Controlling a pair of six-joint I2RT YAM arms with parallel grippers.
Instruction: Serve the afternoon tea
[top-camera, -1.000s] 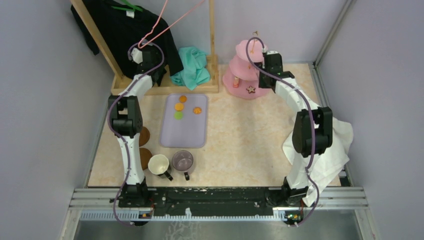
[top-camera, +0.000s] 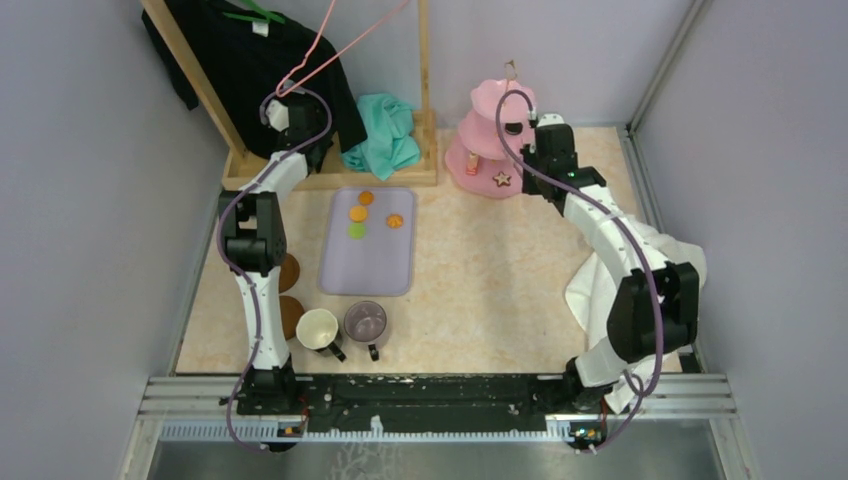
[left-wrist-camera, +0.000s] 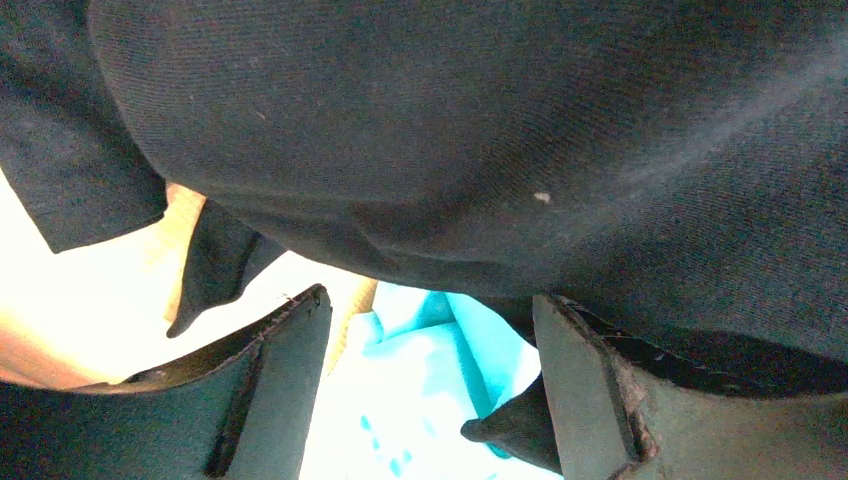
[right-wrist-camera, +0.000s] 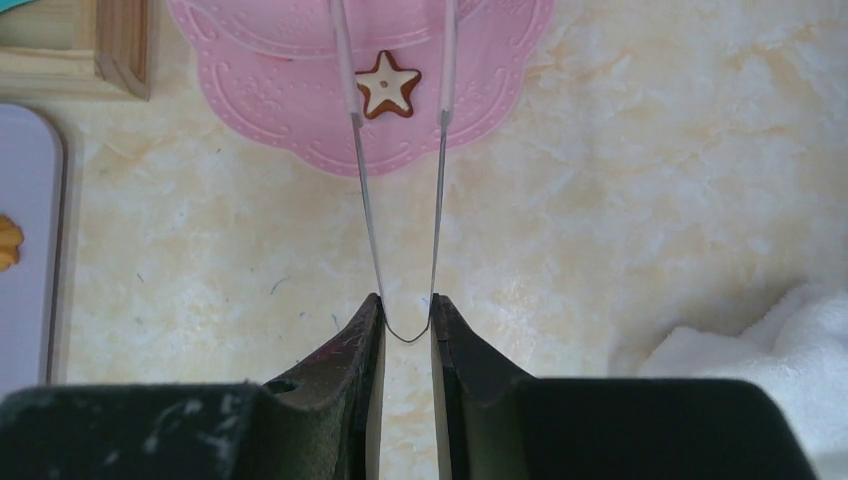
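Note:
A pink three-tier stand (top-camera: 485, 140) at back centre-right holds a star cookie (right-wrist-camera: 388, 85) on its bottom tier. My right gripper is shut on thin metal tongs (right-wrist-camera: 366, 190), which reach over the stand's front. A lilac tray (top-camera: 365, 265) carries several orange pieces and a green one (top-camera: 356, 230). A cream mug (top-camera: 316, 325) and a grey mug (top-camera: 365, 320) stand at the front. My left gripper is part open beside the black garment (left-wrist-camera: 470, 120) on the wooden rack, nothing seen held.
Teal cloth (top-camera: 385, 140) lies in the rack base. Brown round pieces (top-camera: 289, 272) lie at the left, partly under my left arm. A white towel (top-camera: 585, 300) lies at the right. The table's centre-right is otherwise clear.
My right arm has shifted to the right and slightly toward the front, with the tongs moving along. My left arm shows no visible change.

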